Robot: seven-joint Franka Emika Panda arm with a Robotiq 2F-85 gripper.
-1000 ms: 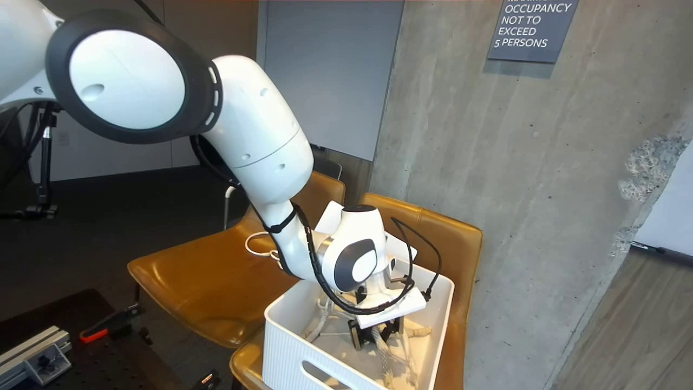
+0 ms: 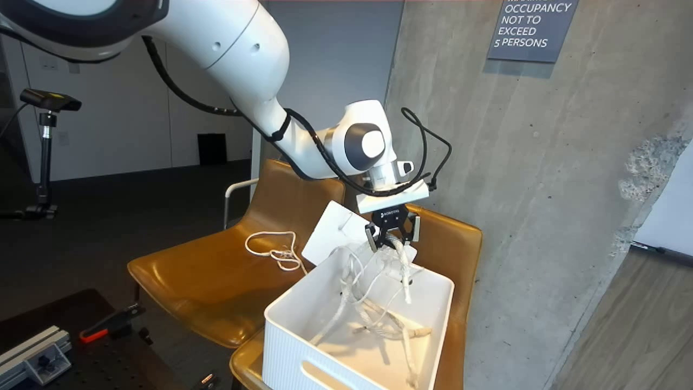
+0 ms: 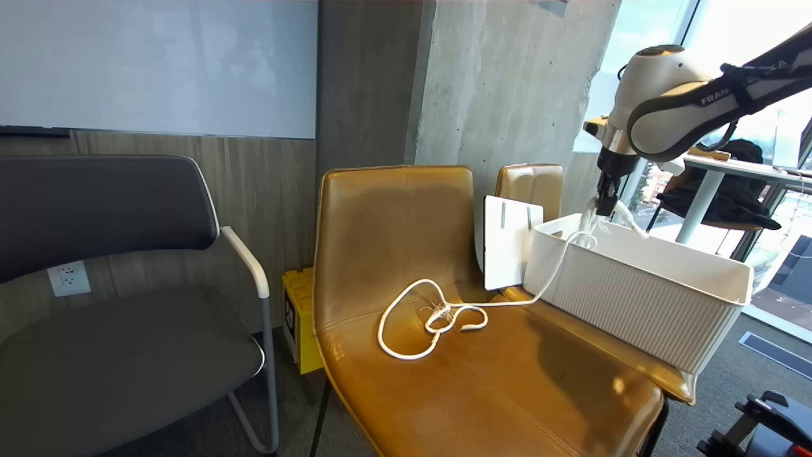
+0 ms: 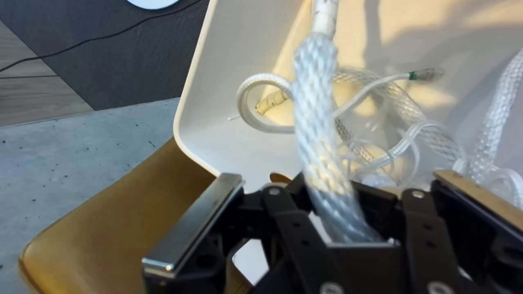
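In exterior view 1, my gripper [image 2: 391,244] is over the back part of a white bin [image 2: 293,350], with a thick white braided rope [image 2: 401,261] hanging from it. The wrist view shows the same rope [image 4: 321,127] running up out of the fingers, which are shut on it; the grip itself is partly hidden. Exterior view 2 has my gripper [image 3: 606,207] just above the bin's rim. Several more cords and a tape-wrapped rope end [image 4: 272,102] lie inside the bin. A thin white cord [image 3: 506,304] runs from there onto the brown chair.
A white panel [image 3: 511,242] leans beside the bin. The brown chair's seat [image 3: 487,396] is mostly bare apart from the cord coil. Behind stands a concrete wall [image 2: 559,195]. A dark tool table [image 2: 110,357] is at the lower left.
My gripper has risen from low inside the bin to above its back part. The braided rope has come up with it, and cords now hang over the bin's back corner.
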